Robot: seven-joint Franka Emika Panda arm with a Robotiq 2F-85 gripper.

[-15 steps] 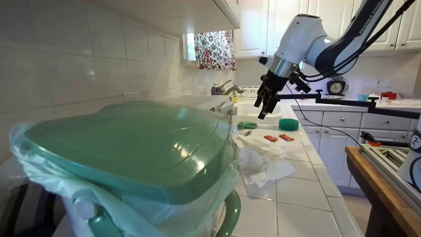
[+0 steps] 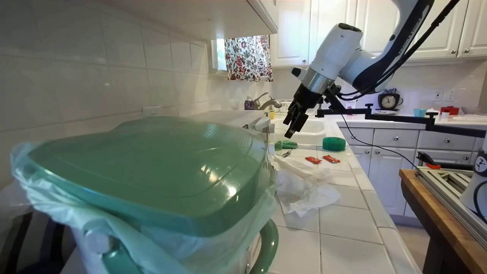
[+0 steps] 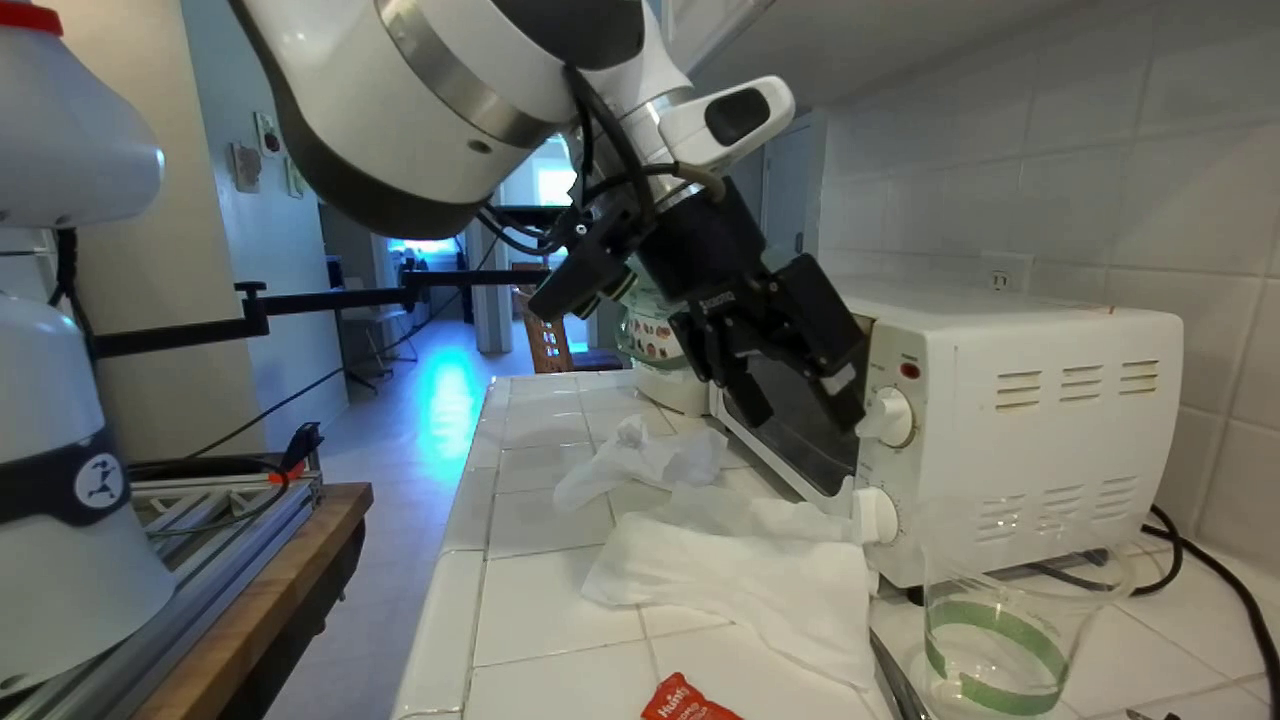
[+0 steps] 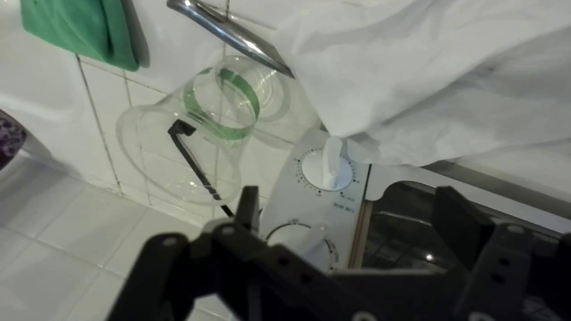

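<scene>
My gripper [image 2: 292, 129] is open, its fingers spread wide with nothing between them. In the wrist view, the toaster oven's control panel [image 4: 273, 214] lies beyond the gap, with an upper dial [image 4: 327, 168] and a lower dial [image 4: 305, 247]. The second exterior view has the gripper in front of the white toaster oven [image 3: 1032, 420], near its upper knob; whether it touches cannot be told. A clear cup with a green band [image 4: 222, 104] stands beside the oven. White paper [image 3: 732, 570] is spread in front of the oven door.
A green-lidded bin [image 2: 159, 160] fills the near end of the counter. Red packets [image 2: 331, 159], a round green item [image 2: 333, 144] and a green cloth [image 4: 85, 29] lie toward the sink. Bare tiles [image 2: 351, 246] run along the counter's front.
In the first exterior view, my arm has swung left, toward the wall and the oven, and the gripper sits slightly higher or farther over. The counter items have stayed put.
</scene>
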